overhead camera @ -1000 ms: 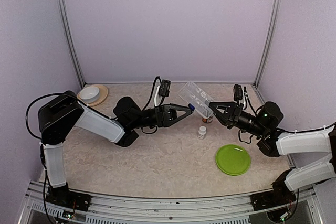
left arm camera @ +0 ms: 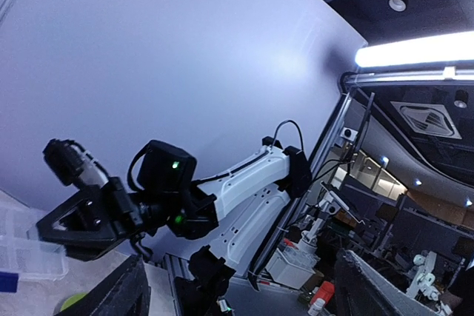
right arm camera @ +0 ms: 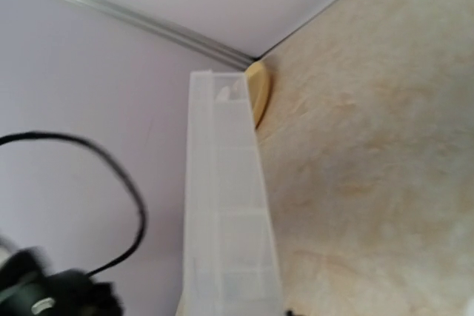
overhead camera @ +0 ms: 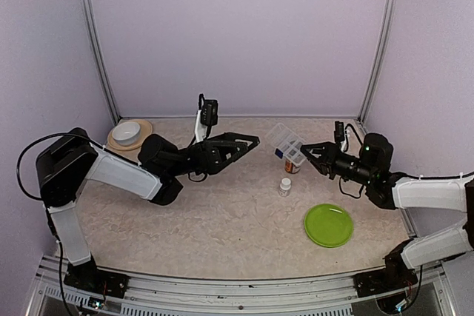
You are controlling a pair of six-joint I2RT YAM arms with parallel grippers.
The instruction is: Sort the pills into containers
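Observation:
In the top view my right gripper is shut on a clear, compartmented plastic pill box, held tilted in the air; a blue piece shows at its lower side. In the right wrist view the translucent box fills the middle, with small white bits at its far end. My left gripper hangs in the air left of the box, its fingers apart with nothing visible between them. Below the box stand a white bottle and an orange-labelled bottle, the latter partly hidden.
A green plate lies at the front right. A white bowl sits on a wooden board at the back left. The front middle of the table is clear.
My left gripper has moved up and a little left, away from the box, and its fingers stand wider. The box and right gripper have shifted slightly.

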